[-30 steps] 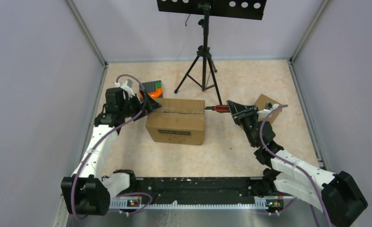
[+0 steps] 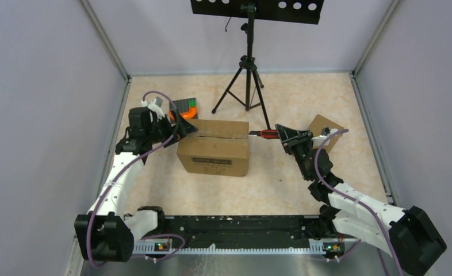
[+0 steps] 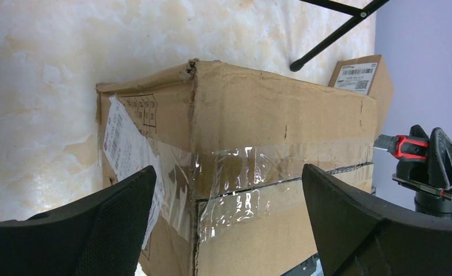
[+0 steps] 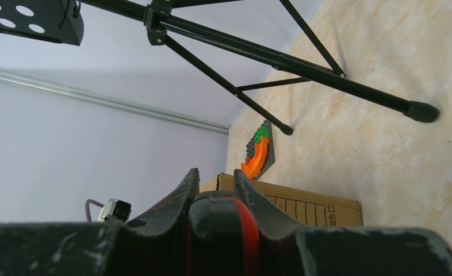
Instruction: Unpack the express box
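A taped cardboard box (image 2: 212,155) (image 3: 252,230) sits mid-table, its centre seam under clear tape. My left gripper (image 2: 183,127) is open at the box's left end; in the left wrist view its two fingers straddle the top near that edge. My right gripper (image 2: 282,133) is shut on a red box cutter (image 2: 267,134) (image 4: 218,224), held level with its blade end at the box's right end, near the seam. Whether the blade touches the cardboard cannot be told.
A black tripod stand (image 2: 248,80) stands behind the box. A grey board with an orange piece (image 2: 189,112) lies back left; a smaller carton (image 2: 324,123) lies at right behind the right arm. The front table strip is clear.
The right gripper and cutter have shifted very slightly; the box and left arm look unchanged.
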